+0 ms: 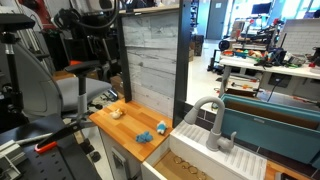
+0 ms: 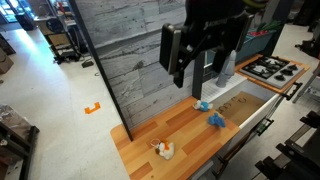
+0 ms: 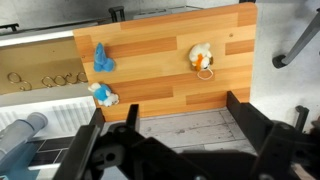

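My gripper [image 2: 197, 78] hangs open above the wooden counter [image 2: 140, 134], nothing between its fingers. In the wrist view its dark fingers [image 3: 236, 104] stand wide apart at the lower edge of the counter. A small white toy with orange [image 3: 201, 53] lies on the wood beside a thin loop, toward the right in that view. Over to the left are a blue object [image 3: 103, 59] and a small white-and-blue toy [image 3: 104, 94], close together but apart. All of them rest on the counter, clear of the gripper.
A sink [image 1: 178, 145] with a tall grey faucet [image 1: 205, 118] adjoins the counter. Its wooden-looking floor holds several rings. A grey plank wall [image 1: 150, 60] with a dark post [image 1: 183, 55] rises behind the counter. The counter's middle is free.
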